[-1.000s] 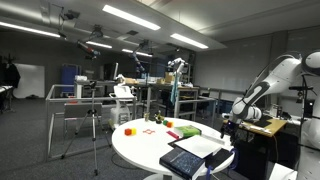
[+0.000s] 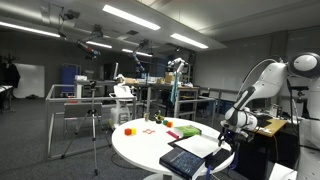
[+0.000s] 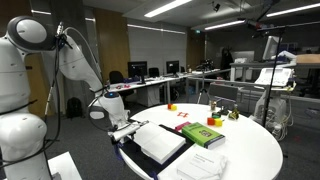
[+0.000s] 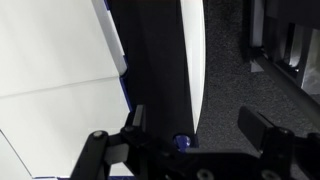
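Observation:
My gripper stands open at the bottom of the wrist view, its dark fingers (image 4: 130, 138) wide apart. It hangs over the edge of the white round table (image 2: 140, 150), at the table's right side in exterior view 1; exterior view 2 shows the gripper (image 3: 124, 138) at the left side. A small blue object (image 4: 182, 142) appears low between the fingers in the wrist view, and I cannot tell its height. White panels with blue edges (image 4: 60, 120) lie to the left, beside a black strip (image 4: 165, 60).
A black flat tray (image 2: 183, 162) lies at the table's near edge. A green box (image 3: 201, 135), white sheets (image 3: 200, 166) and several small coloured objects stand on the table. Beyond the edge is dark floor (image 4: 225, 120). A tripod (image 2: 95, 115) stands left of the table.
The gripper has come down a little, and the arm's upper part has come more into view at the right. The gripper stays near the table's right edge. The objects on the table look unmoved.

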